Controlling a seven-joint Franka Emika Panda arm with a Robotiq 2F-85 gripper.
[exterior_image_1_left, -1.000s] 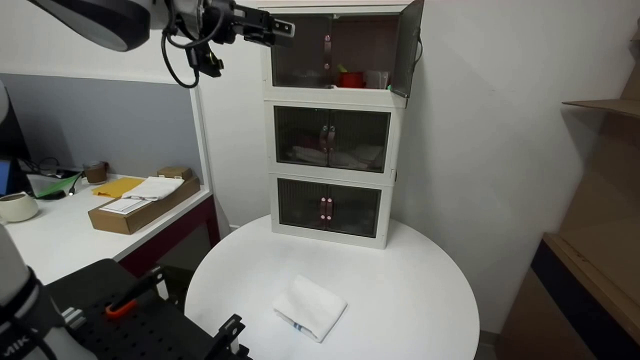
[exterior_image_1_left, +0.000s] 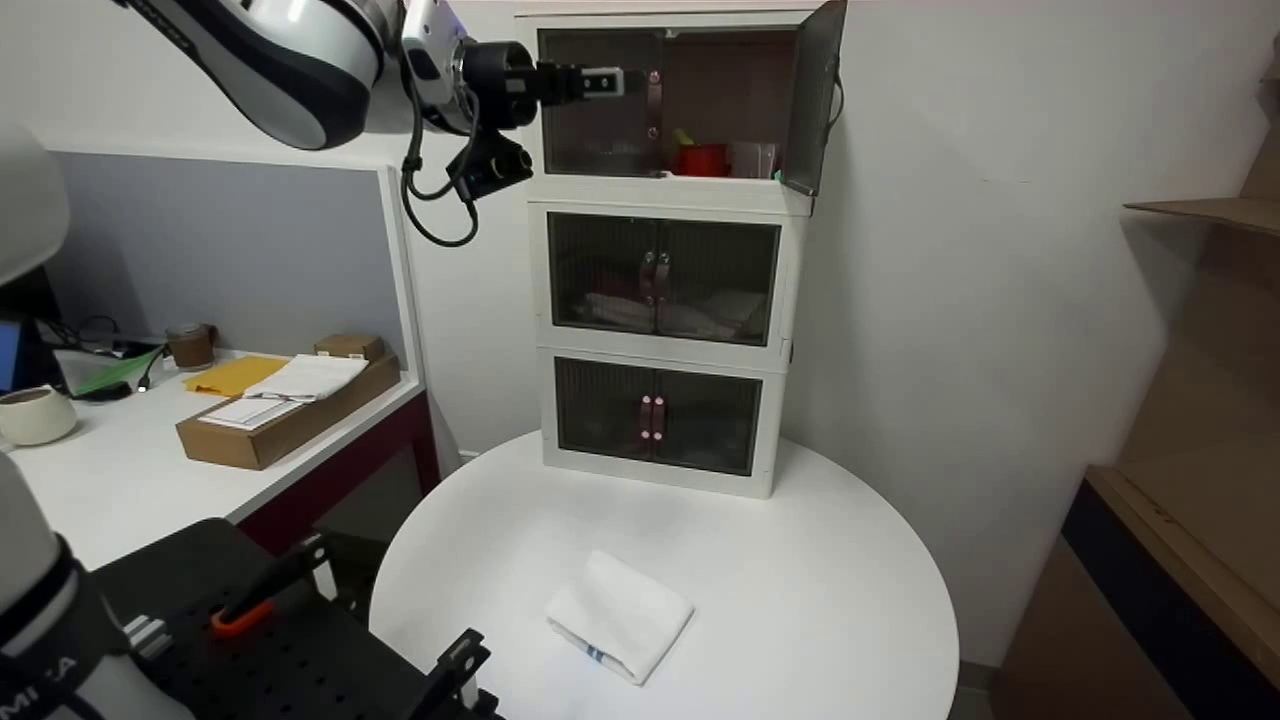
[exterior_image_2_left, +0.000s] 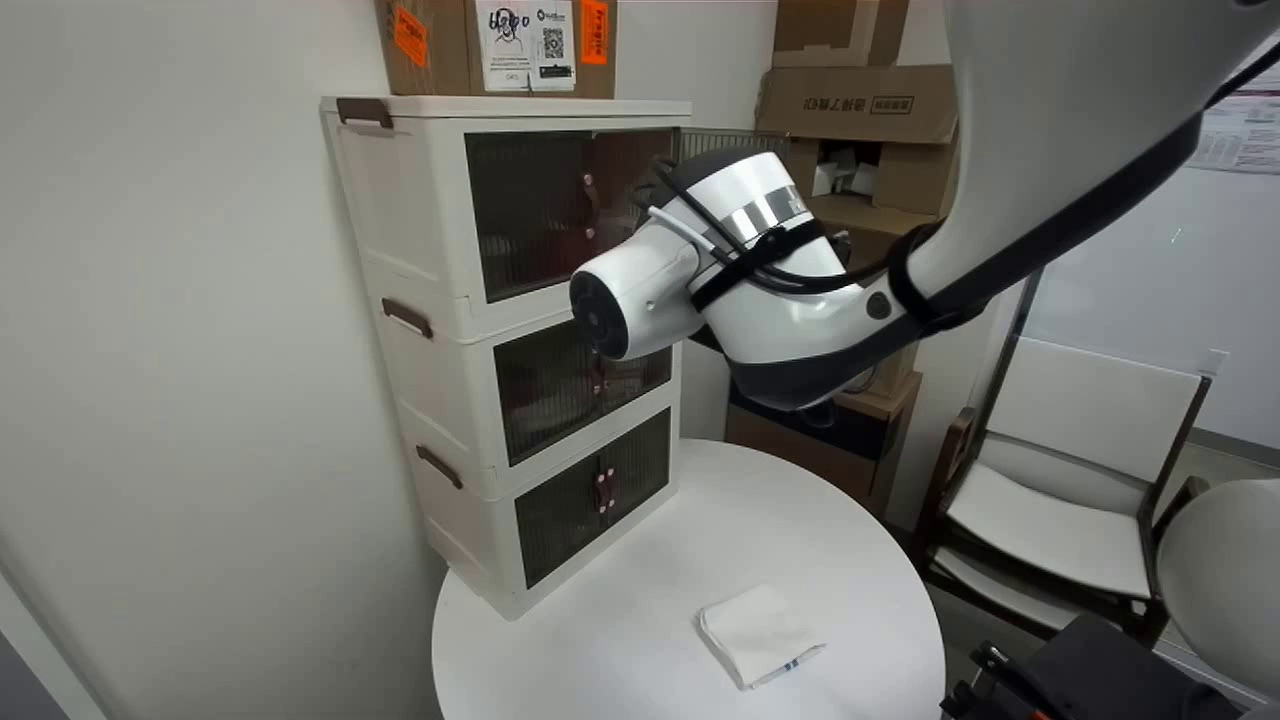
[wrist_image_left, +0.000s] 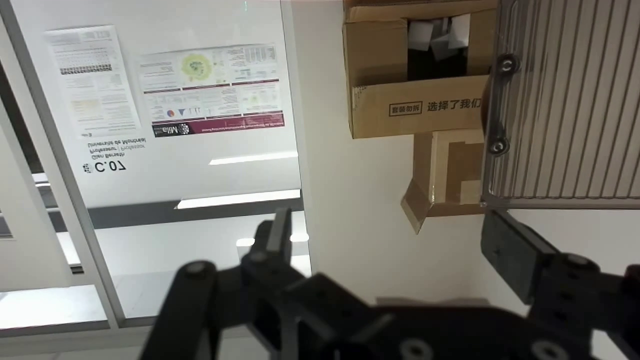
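My gripper (exterior_image_1_left: 614, 83) hangs high, level with the top cabinet compartment and in front of its left door. In the wrist view the fingers (wrist_image_left: 511, 255) stand wide apart, with nothing between them. The right door (exterior_image_1_left: 813, 102) of the top compartment is swung outward; the left door (exterior_image_1_left: 588, 114) is shut. Inside the open half are a red cup (exterior_image_1_left: 702, 160) and a clear container (exterior_image_1_left: 753, 160). The wrist view shows the open door's ribbed panel (wrist_image_left: 576, 102) and dark handle (wrist_image_left: 496, 105) at upper right, close to the right finger. My arm hides the gripper in exterior view 2.
Both lower compartments of the white cabinet (exterior_image_1_left: 663, 350) have their doors shut. On the round table (exterior_image_1_left: 828, 576) lies a folded white cloth (exterior_image_1_left: 620, 617); the surface around it is bare. Cardboard boxes (exterior_image_2_left: 858, 108) stand behind the cabinet's open-door side.
The arm and gripper have shifted right in exterior view 1, toward the open half of the top compartment, and the wrist has turned. Cabinet doors and cloth look unchanged.
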